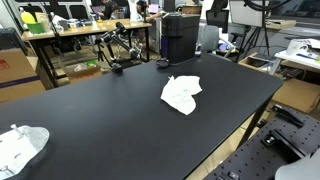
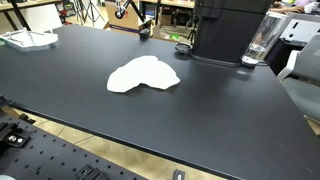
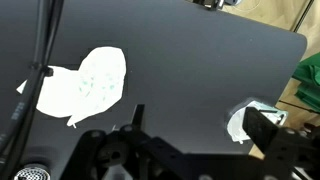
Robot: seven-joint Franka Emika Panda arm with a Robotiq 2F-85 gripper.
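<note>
A crumpled white cloth (image 3: 92, 85) lies flat on the dark table in the left of the wrist view. The same cloth shows near mid-table in exterior view 1 (image 1: 181, 93) and exterior view 2 (image 2: 143, 74). A second white item (image 3: 240, 122) lies near the table's edge on the right of the wrist view, partly covered by a gripper finger. My gripper stands open above bare table, its black fingers wide apart with nothing between them. The white cloth is to the left of the fingers.
A tall black bin (image 2: 225, 35) stands at the table's back, with a clear container (image 2: 262, 38) beside it. A dark cable (image 3: 32, 90) crosses the wrist view's left side. Much of the dark tabletop (image 1: 110, 110) is bare.
</note>
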